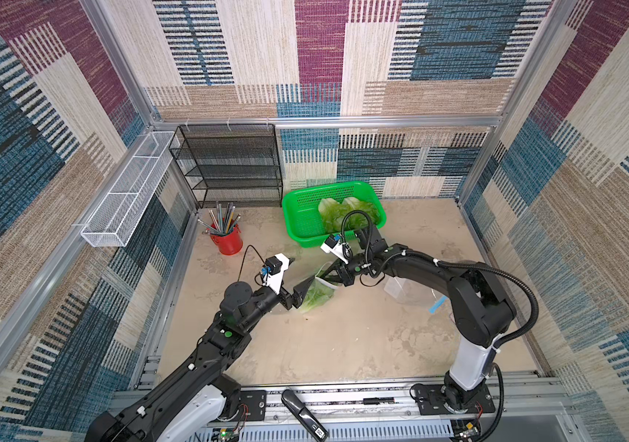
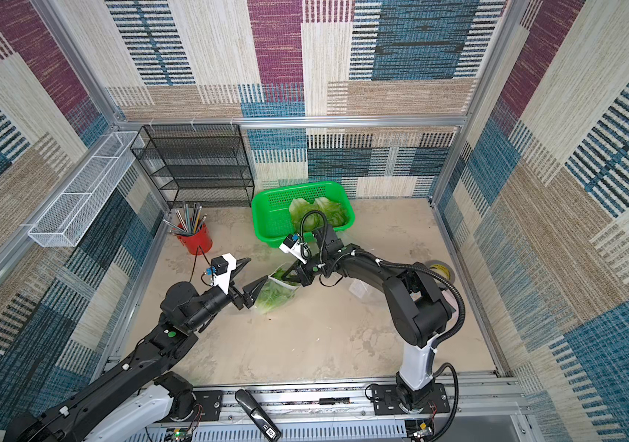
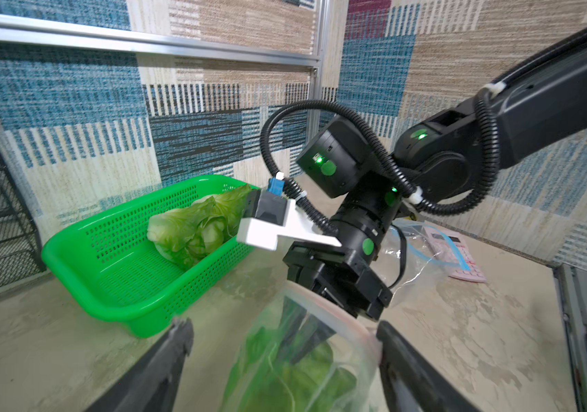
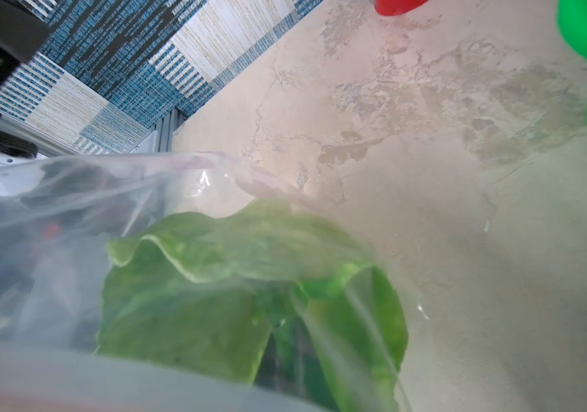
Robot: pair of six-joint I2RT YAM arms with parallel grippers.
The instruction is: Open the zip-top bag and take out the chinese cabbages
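A clear zip top bag (image 3: 331, 316) stands with its mouth open, a green Chinese cabbage (image 4: 238, 267) inside it. My right gripper is shut, its fingers reaching through the mouth among the leaves; no leaf shows clearly pinched, and the plastic partly veils them. Around the near side of the bag my left gripper (image 1: 301, 271) is part open, its fingers apart; one finger (image 3: 406, 370) is close to the rim. More cabbage (image 3: 200, 226) lies in the green basket (image 1: 301, 221) behind.
Another clear bag with a blue strip (image 1: 437, 304) lies to the right, under the right arm. The red pen cup (image 1: 227, 241) stands at the left, near a black wire rack (image 1: 229, 165). The front of the table is clear.
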